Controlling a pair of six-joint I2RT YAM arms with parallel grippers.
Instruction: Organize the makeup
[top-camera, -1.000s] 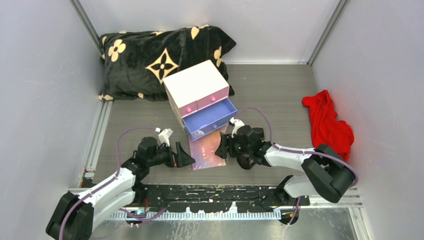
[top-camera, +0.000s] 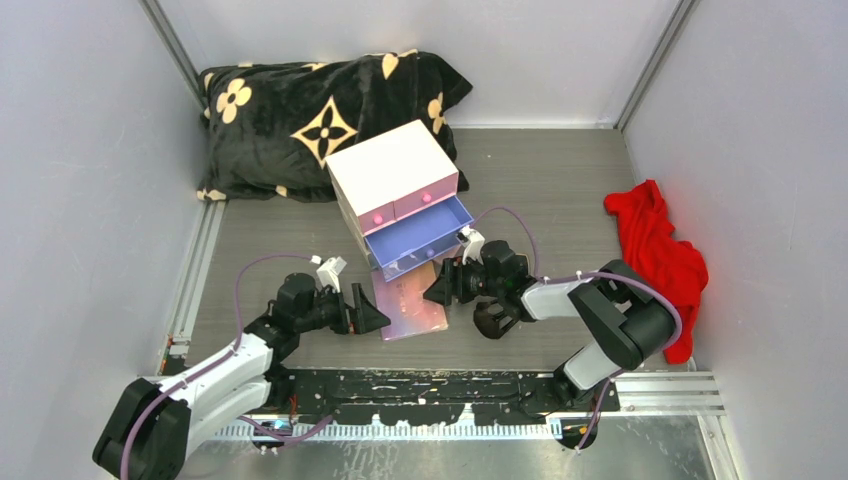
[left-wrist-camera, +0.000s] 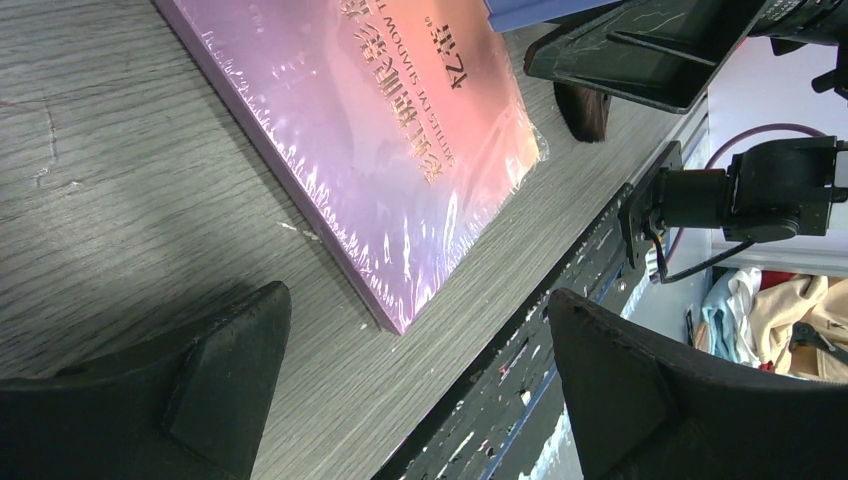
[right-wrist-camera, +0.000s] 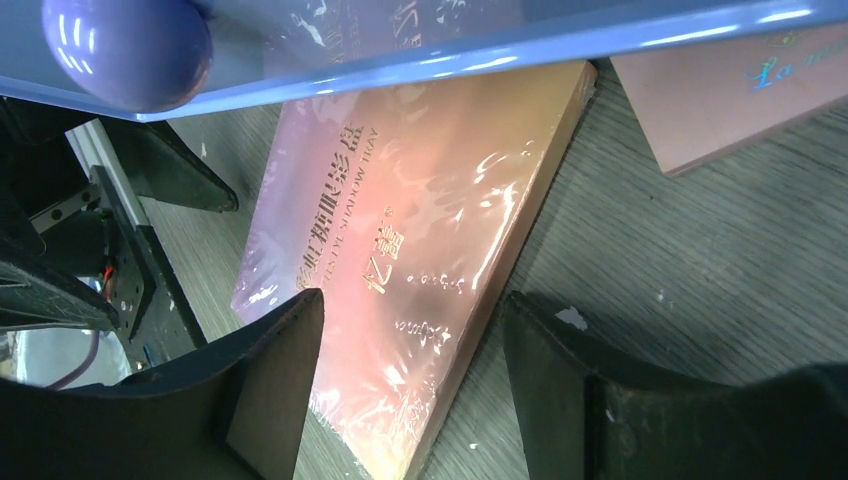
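Observation:
A shrink-wrapped pink-lilac palette (top-camera: 408, 305) (left-wrist-camera: 370, 150) (right-wrist-camera: 400, 230) lies flat below the open blue drawer (top-camera: 410, 238) (right-wrist-camera: 520, 25) of a small white-and-pink cabinet (top-camera: 390, 165). My left gripper is open at the palette's near-left end, empty. My right gripper is open, low over the palette's right end, with fingertips on either side of that part and not visibly gripping it. A pink card or box (right-wrist-camera: 720, 100) lies partly under the drawer. Dark brushes (top-camera: 490, 322) (left-wrist-camera: 585, 115) are partly hidden by the right arm.
A dark patterned pillow (top-camera: 260, 130) fills the back left. A red cloth (top-camera: 655, 260) lies along the right wall. The floor (top-camera: 540, 170) at the back right is clear, as is the area left of the cabinet.
My right gripper has shifted slightly left over the palette, its arm swinging up in the view. The palette has moved slightly left. The left arm is still.

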